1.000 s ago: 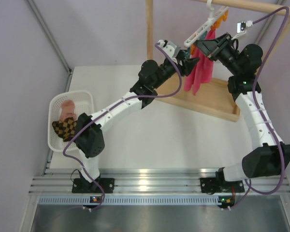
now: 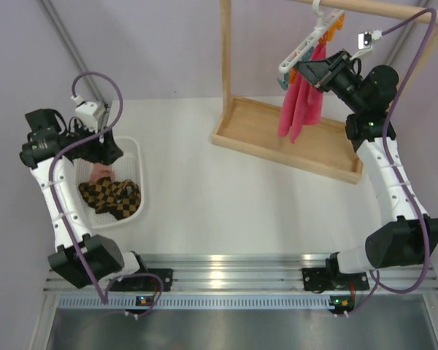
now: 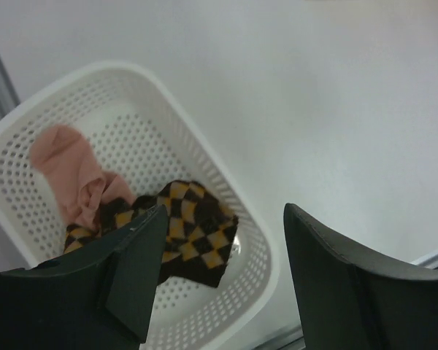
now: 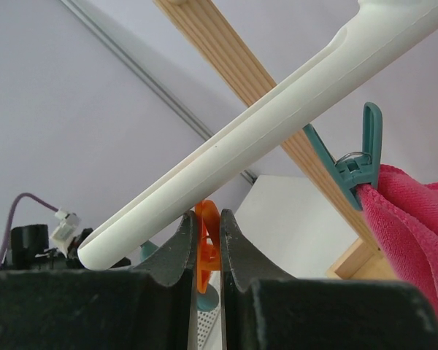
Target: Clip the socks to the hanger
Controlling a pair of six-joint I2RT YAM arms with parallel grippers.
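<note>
In the white basket [image 3: 186,124] lie a pink sock [image 3: 64,164] and a dark checkered sock [image 3: 197,233]. My left gripper is over the basket, fingers apart, nothing between its fingers. The white hanger [image 4: 226,157] hangs at the upper right of the top view, bright pink socks [image 2: 301,106] below it. A teal clip [image 4: 358,157] grips pink cloth in the right wrist view. Just under the hanger bar, my right gripper is shut on an orange clip [image 4: 206,251]. Whether that clip touches any sock cannot be seen.
A wooden stand with a bar [image 2: 383,9] carries the hanger above its tray-like base [image 2: 248,142]. Another teal clip [image 4: 208,297] shows behind the right fingers. The white table [image 2: 204,197] between basket and stand is clear.
The left arm has swung from beside the hanger, across the table, to above the basket at left. My right gripper has stayed in place at the hanger; the pink socks sway slightly.
</note>
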